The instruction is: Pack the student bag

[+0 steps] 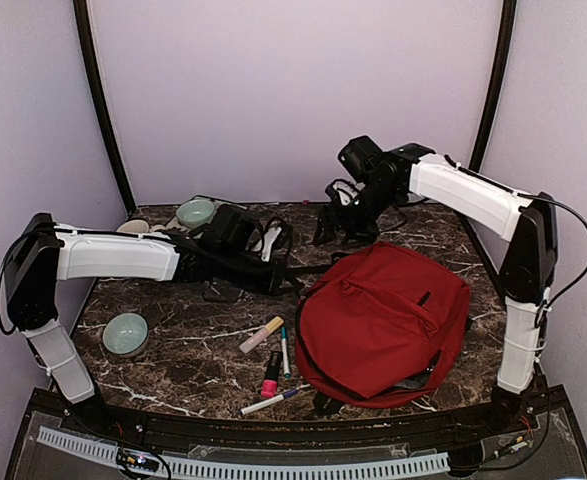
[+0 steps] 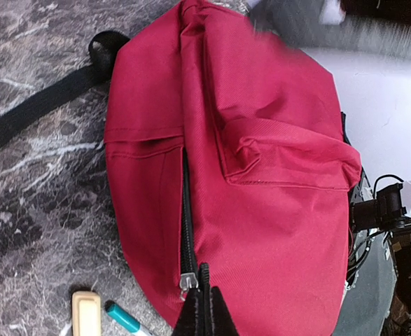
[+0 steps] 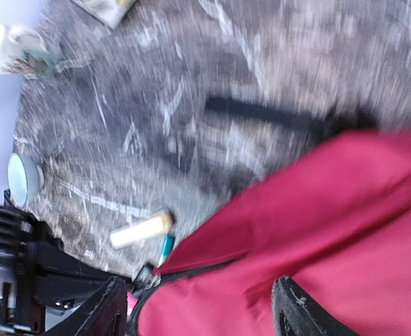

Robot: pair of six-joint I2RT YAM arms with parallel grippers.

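A red bag (image 1: 373, 330) lies on the right of the dark marble table, its black zipper (image 2: 187, 217) running along one side. My left gripper is shut at the bag's left edge by the zipper pull, which sits just beside its tips; whether it holds it is unclear. My right gripper (image 1: 338, 215) is raised above the bag's back edge, open with nothing between its fingers. Left of the bag lie a pale highlighter (image 1: 261, 334), a teal marker (image 1: 285, 350), a pink item (image 1: 271, 374) and a purple-white marker (image 1: 271, 400).
Bowls (image 1: 195, 213) (image 1: 125, 335) stand at the back left and front left, with a cup (image 1: 134, 227) at the back left. A black strap (image 2: 37, 105) reaches from the bag across the table. The table's front left has free room.
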